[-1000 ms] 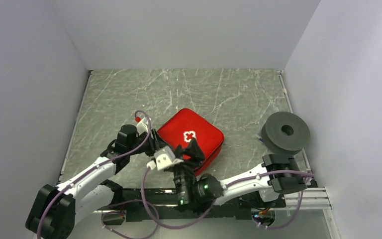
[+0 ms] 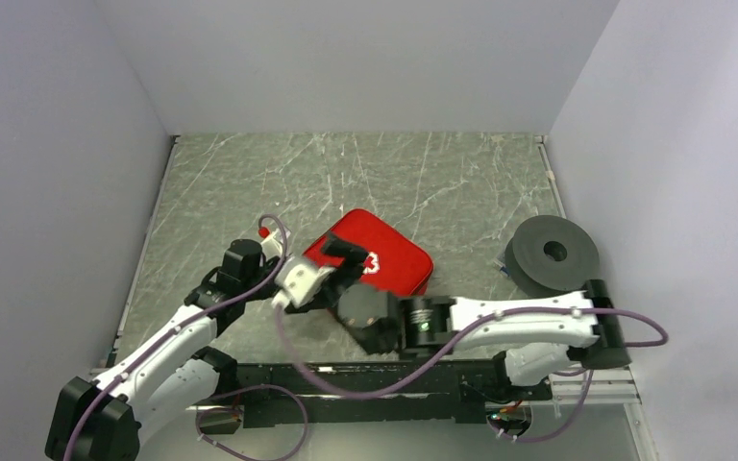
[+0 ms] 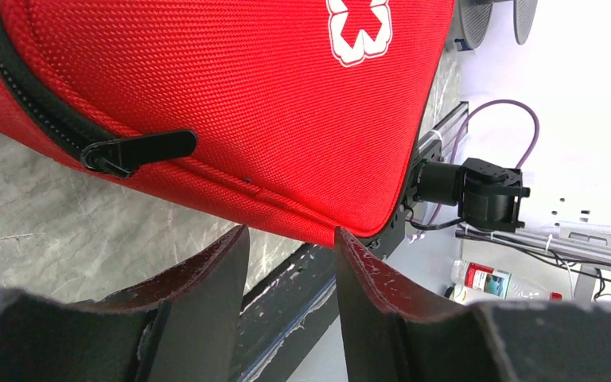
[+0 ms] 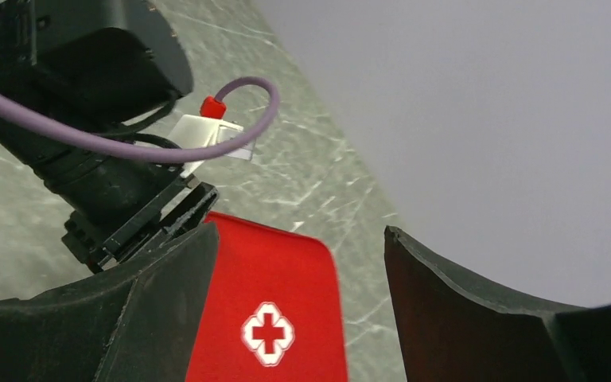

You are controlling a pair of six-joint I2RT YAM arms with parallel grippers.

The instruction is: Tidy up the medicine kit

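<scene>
The red medicine kit (image 2: 381, 247) lies closed on the grey marble table, turned at a slant, its white cross emblem (image 4: 268, 334) facing up. A black zipper pull (image 3: 147, 150) rests on the near-side edge of the case in the left wrist view. My left gripper is part open beside that edge, a gap between its fingers and nothing held. In the right wrist view my right gripper stands wide open and empty, above the kit, with the left arm at one side. From the top, the right arm covers the kit's near left part.
A dark grey round spool (image 2: 552, 253) stands at the table's right side. Walls enclose the left, back and right. The back of the table is bare. Both arms sit close together near the kit's left corner.
The right arm has lifted and swung, its gripper now over the kit's left part and hiding some of it. The left arm has barely moved; the kit lies where it was.
</scene>
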